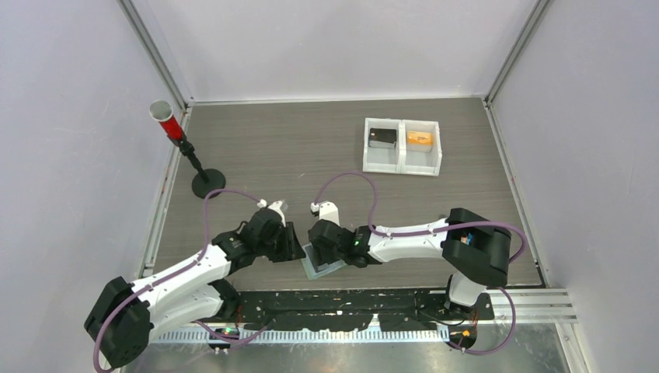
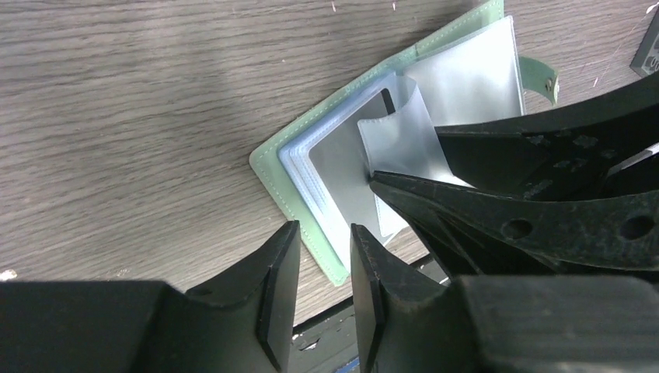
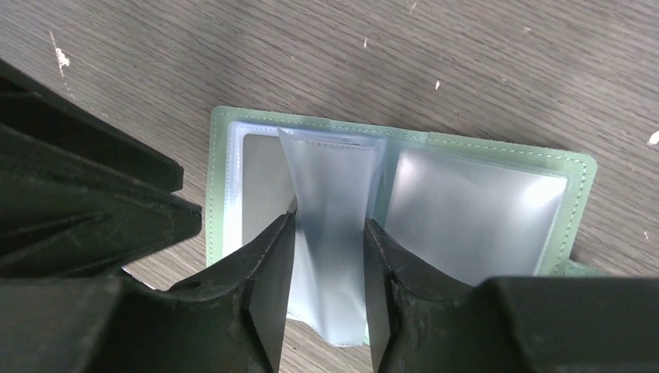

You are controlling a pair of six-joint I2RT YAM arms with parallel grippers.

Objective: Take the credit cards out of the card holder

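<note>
The pale green card holder (image 1: 313, 272) lies open and flat near the table's front edge. Clear sleeves fill it; one clear sleeve (image 3: 334, 186) is bent up and curved, partly baring a grey card-like panel (image 3: 264, 183). My right gripper is over the holder, its fingers (image 3: 268, 256) apart on either side of that raised sleeve, not visibly clamped. Just past the holder's left edge, my left gripper stands open with nothing between its fingers. In the left wrist view, the right fingers (image 2: 497, 210) cover part of the sleeves.
A white two-part tray (image 1: 401, 165) at the back right holds a black box (image 1: 382, 137) and an orange box (image 1: 420, 138). A black stand (image 1: 208, 182) carrying a red cup (image 1: 170, 127) is at the left. Between them the table is clear. Both grippers are close together.
</note>
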